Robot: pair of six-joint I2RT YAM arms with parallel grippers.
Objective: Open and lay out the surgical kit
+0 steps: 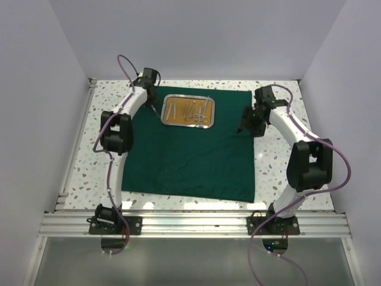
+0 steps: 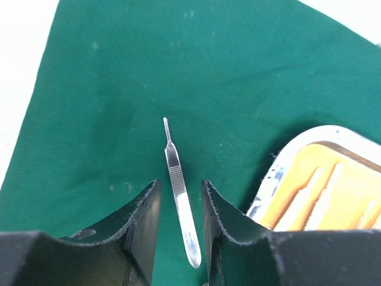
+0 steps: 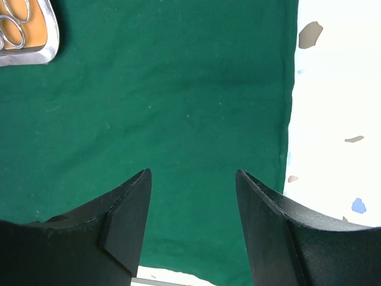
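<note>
A slim metal scalpel handle (image 2: 185, 217) lies on the green cloth (image 1: 184, 161), just left of the metal tray (image 1: 188, 126). My left gripper is open above it, one finger to each side of the handle in the left wrist view and nothing held. Inside the orange-lined tray lie several instruments, scissors (image 1: 196, 118) among them. Over the cloth's right edge is my right gripper, its fingers spread apart over bare cloth with nothing between them. The tray's corner shows at upper left in the right wrist view.
The cloth is spread flat on a speckled white table (image 1: 280, 173). Its middle and front are bare. To the right of the cloth the tabletop is free, apart from my right arm above it.
</note>
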